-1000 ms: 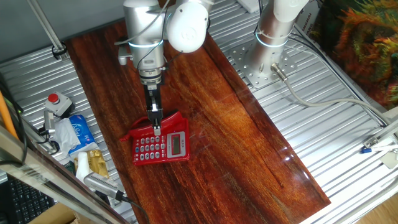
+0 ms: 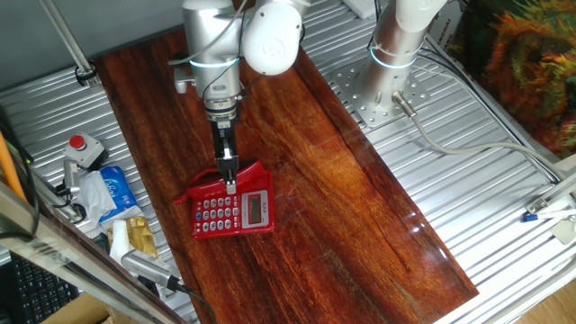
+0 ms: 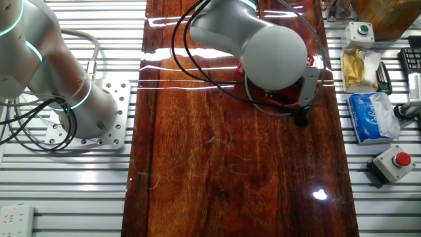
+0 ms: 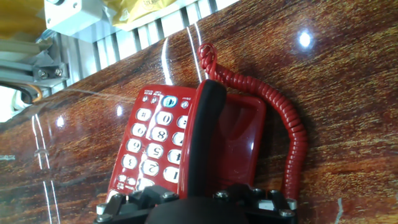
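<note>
A red desk phone [image 2: 253,218] with a keypad and small screen lies on the wooden board, its handset [image 4: 210,118] resting along one side of the base. In the wrist view a red coiled cord [image 4: 287,115] curls away from the handset over the wood. My gripper is over the phone, its fingers spread wide to either side of the handset at the bottom of that view; it looks open, and contact with the handset cannot be made out. From the second exterior side the arm hides most of the phone [image 3: 287,99].
Beyond the board's edge lie a blue-and-white tissue pack [image 3: 372,117], a gold packet [image 3: 358,71], a red-button box [image 3: 395,162] and a green-button box [image 3: 359,34]. Much of the wooden board [image 2: 360,243] is bare. My arm's base [image 2: 382,90] stands beside it.
My gripper has shifted very slightly to the right over the phone in exterior view 1. The phone has stayed put.
</note>
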